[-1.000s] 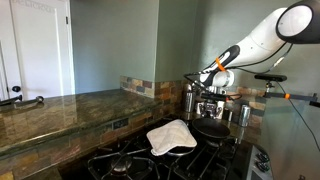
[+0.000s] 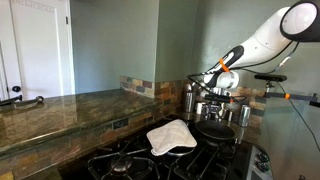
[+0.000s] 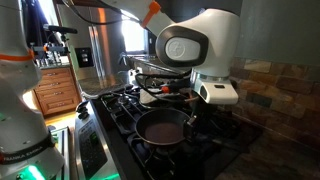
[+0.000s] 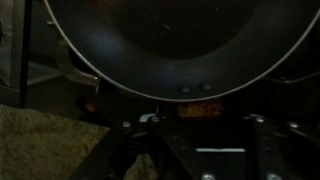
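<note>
A dark frying pan (image 3: 163, 127) rests on the stove's grates, and its rim and two rivets fill the top of the wrist view. My gripper is at the pan's rivet side, just outside the rim. Its fingers (image 4: 262, 135) stand apart, in deep shadow. The pan's handle is too dark to make out, so whether the fingers touch it cannot be told. In the first exterior view the gripper (image 2: 215, 101) is low behind the pan (image 2: 214, 130).
A white towel (image 2: 171, 137) lies on the black stove (image 2: 128, 163) beside the pan. Metal canisters (image 2: 189, 101) stand against the tiled wall. The brown counter (image 2: 75, 112) is mostly clear.
Over the last second my arm and gripper have moved slightly sideways near the pan. The towel has stayed in place.
</note>
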